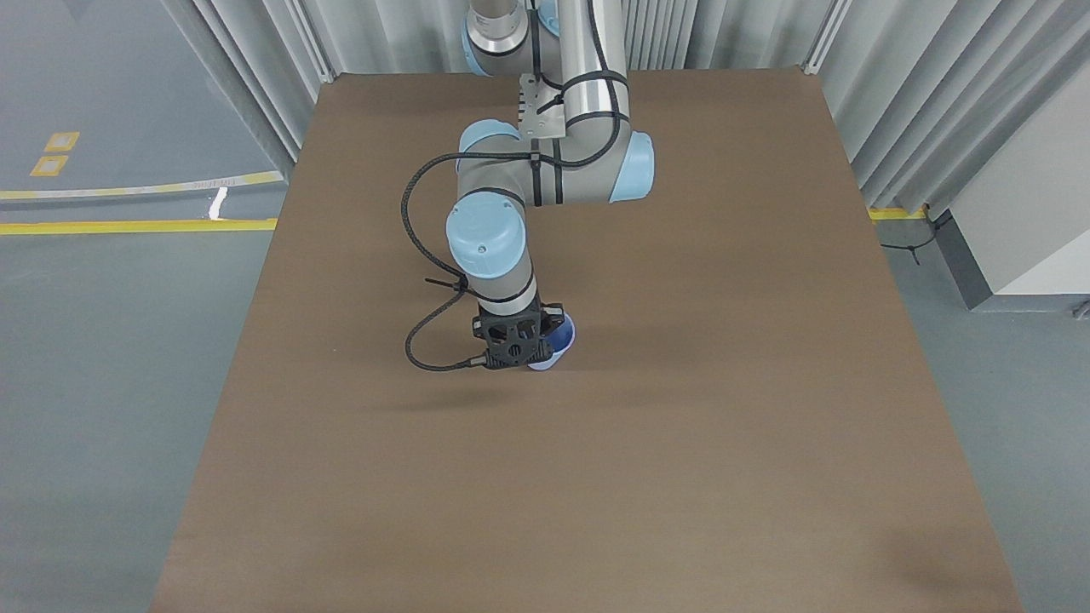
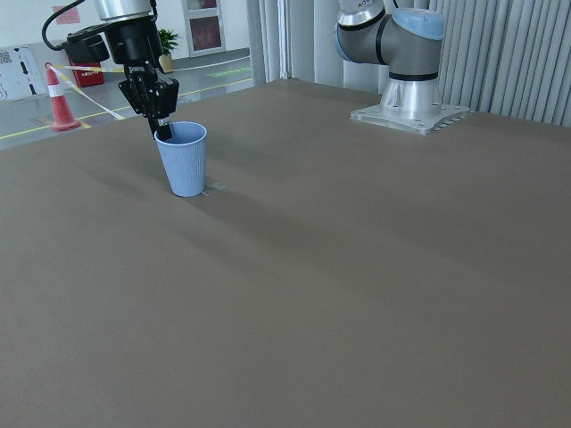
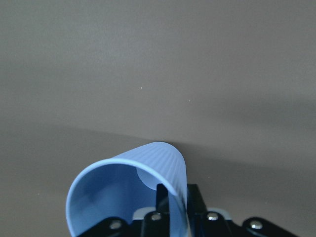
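Observation:
A light blue ribbed cup [image 2: 182, 165] stands at or just above the brown table [image 2: 312, 285] in the left view, my black gripper [image 2: 161, 127] over its near-left rim. In the front view the cup [image 1: 554, 352] is largely hidden behind the gripper [image 1: 536, 337]. In the wrist view my gripper is shut on the cup's wall, one finger inside the cup [image 3: 108, 192] and the other outside.
The robot's base [image 2: 410, 114] is at the back of the table. The tabletop around the cup is bare on all sides. Floor with tape lines and a cone lie beyond the table's edges.

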